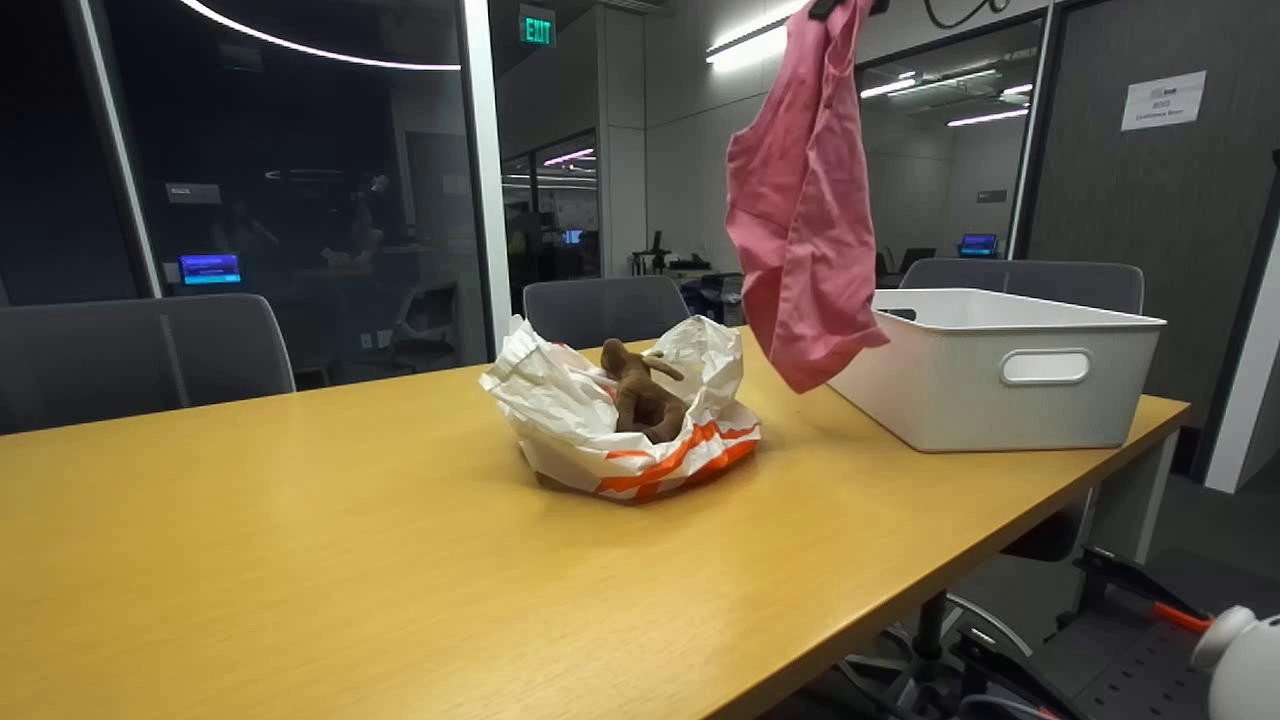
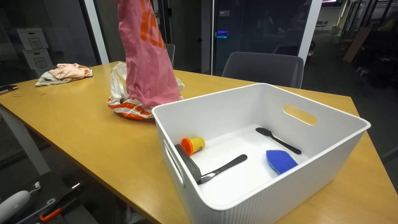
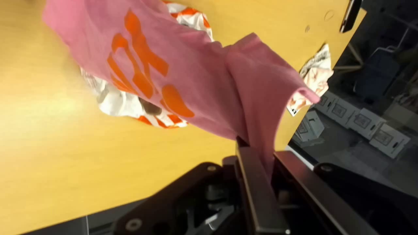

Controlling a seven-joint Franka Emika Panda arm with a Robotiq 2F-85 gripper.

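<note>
A pink cloth with orange lettering hangs down above the table, between the white plastic bag and the white bin. In the wrist view my gripper is shut on one end of the pink cloth, which drapes away from the fingers. Only the dark tips of the gripper show at the top edge of exterior view 1. The cloth partly covers the bag in exterior view 2. Inside the open, crumpled bag sits a brown plush toy.
The white bin holds a yellow tub, a blue sponge, a dark block and two dark-handled utensils. Folded cloths lie at the table's far end. The table's left side is clear.
</note>
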